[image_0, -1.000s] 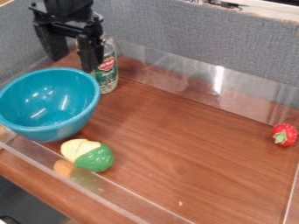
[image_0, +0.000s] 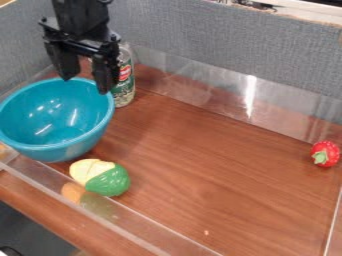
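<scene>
My black gripper (image_0: 83, 68) hangs open at the upper left, above and behind a turquoise bowl (image_0: 54, 125). Just right of the gripper, partly hidden by it, stands a clear bottle (image_0: 124, 86) with a red and green label. A cream and green toy vegetable (image_0: 107, 178) lies in front of the bowl. A small red strawberry-like toy (image_0: 325, 154) sits at the far right.
The wooden surface (image_0: 214, 170) is otherwise clear in its middle and right. Grey padded walls (image_0: 227, 60) line the back, with clear plastic strips along their foot and along the front edge.
My gripper has shifted slightly at the upper left, around the back of the bowl. The objects on the surface have not visibly moved.
</scene>
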